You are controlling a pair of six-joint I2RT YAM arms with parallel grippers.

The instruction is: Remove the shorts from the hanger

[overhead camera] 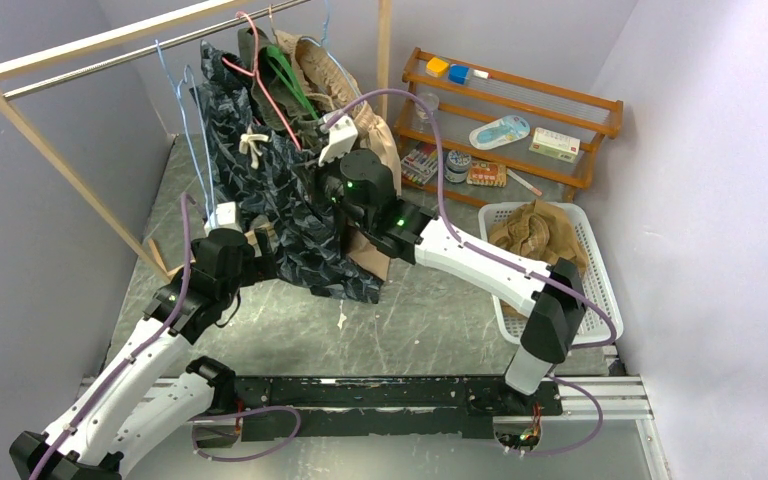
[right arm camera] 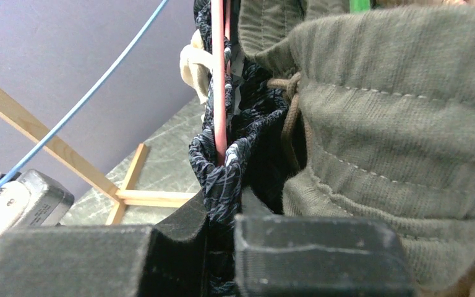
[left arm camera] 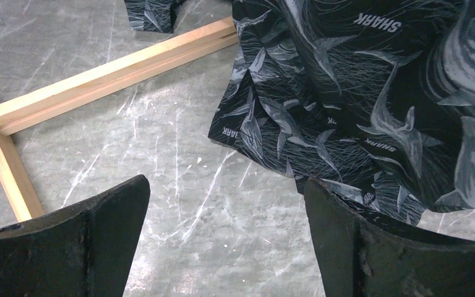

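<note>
Dark shorts (overhead camera: 285, 220) with a grey shark print and a cream drawstring hang from a pink hanger (overhead camera: 257, 72) on the rod. In the right wrist view the pink hanger (right arm camera: 219, 80) runs down into the bunched waistband (right arm camera: 222, 179). Just below that point my right gripper is shut on the dark cloth. My left gripper is open over the floor, nothing between its fingers, with the lower hem of the shorts (left arm camera: 371, 124) ahead and to its right. The hanger's end inside the cloth is hidden.
Olive shorts (right arm camera: 396, 124) hang close beside my right gripper, with a beige garment (overhead camera: 375, 135) behind. Blue hangers (overhead camera: 190, 130) dangle near the left arm. A wooden rack (overhead camera: 600, 130) and a white basket (overhead camera: 610, 300) holding brown cloth stand at the right.
</note>
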